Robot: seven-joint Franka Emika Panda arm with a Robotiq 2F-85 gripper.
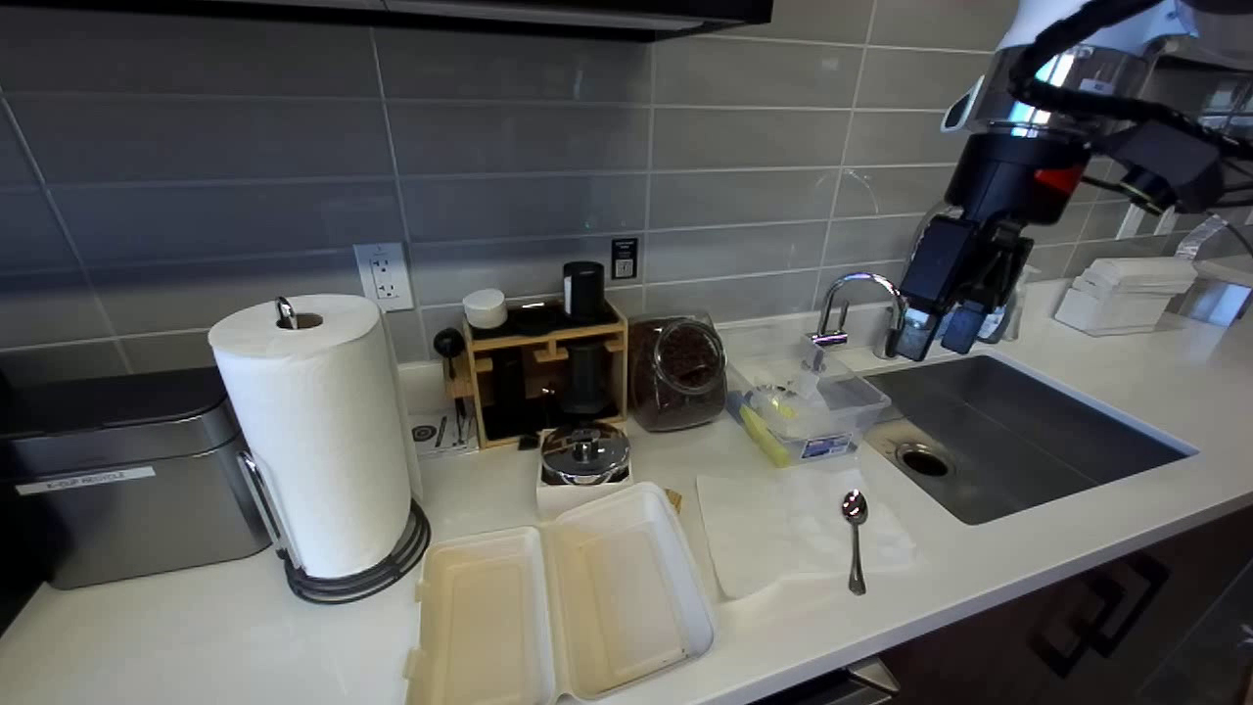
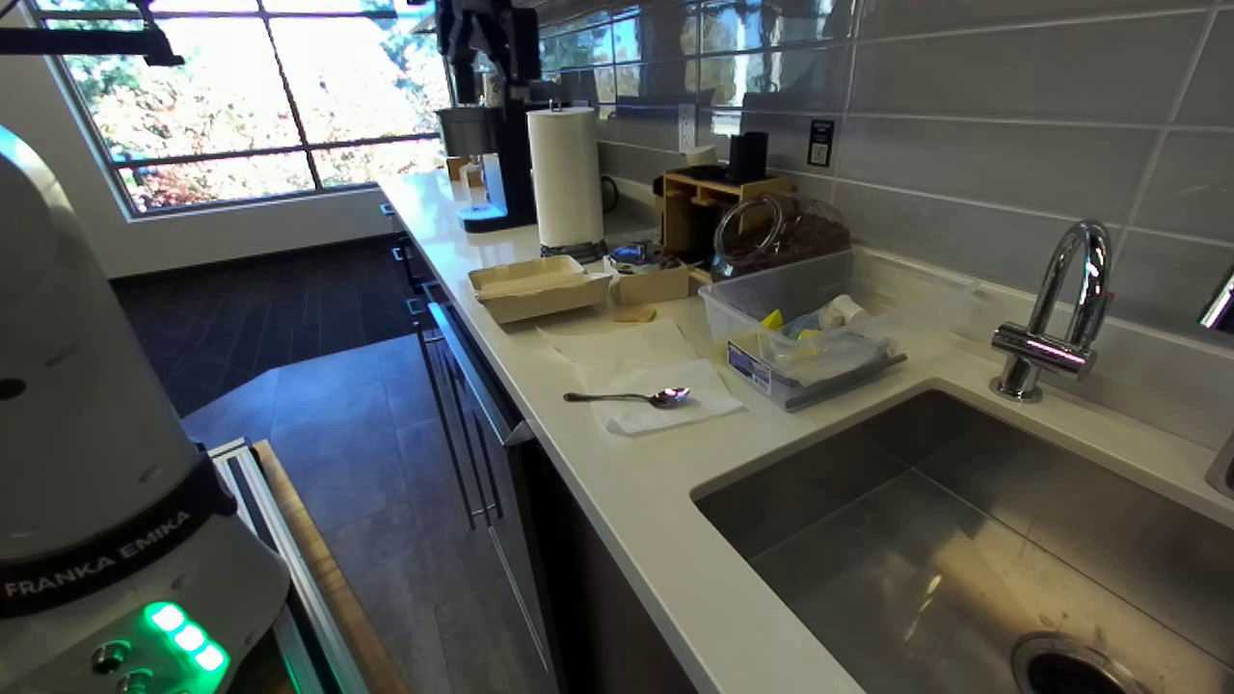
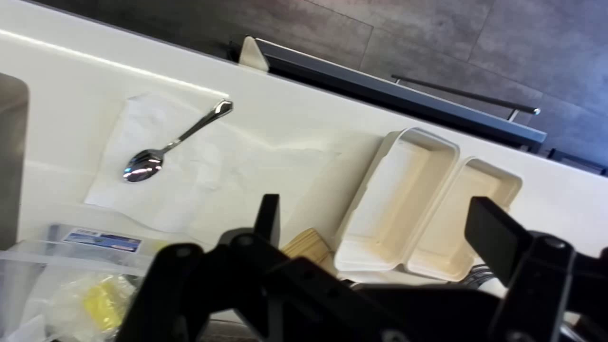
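Observation:
My gripper (image 1: 940, 333) hangs in the air over the counter, pointing down. In the wrist view its two dark fingers (image 3: 494, 236) are spread wide, with nothing held between them. A metal spoon (image 3: 143, 165) rests on a white paper towel (image 3: 188, 165), its handle toward the counter's front edge; the gripper is well above and away from it. An empty beige takeout container (image 1: 617, 587) lies with both halves spread open on the counter, left of the towel in exterior view 1.
A clear plastic bin (image 1: 840, 405) with wrapped items stands behind the towel, toward the wall. The faucet (image 2: 1059, 306) rises behind the sink. A paper towel roll (image 1: 311, 435), a wooden organizer (image 1: 546, 352) and a jar (image 1: 677, 374) stand along the wall.

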